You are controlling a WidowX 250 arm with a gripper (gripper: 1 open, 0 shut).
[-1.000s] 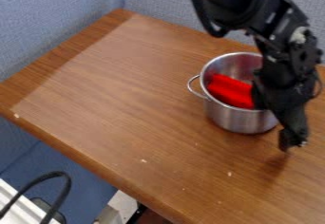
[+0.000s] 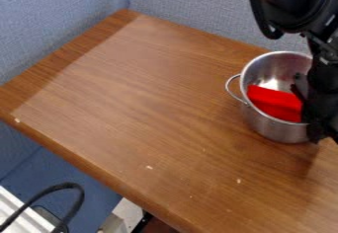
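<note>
A steel pot (image 2: 263,124) with wire side handles stands at the right of the wooden table, with a red object (image 2: 274,103) lying inside it. The black gripper (image 2: 317,118) is at the right edge of the view, over the pot's right rim and partly out of frame. Its fingertips are dark and crowded against the pot, so what is between them is hard to see.
The wooden table (image 2: 132,109) is bare to the left and front of the pot. Blue-grey padded walls (image 2: 53,25) border it at the back and left. A black cable (image 2: 40,197) lies off the table at the lower left.
The arm has moved right, partly out of view. The pot has shifted right over the last second.
</note>
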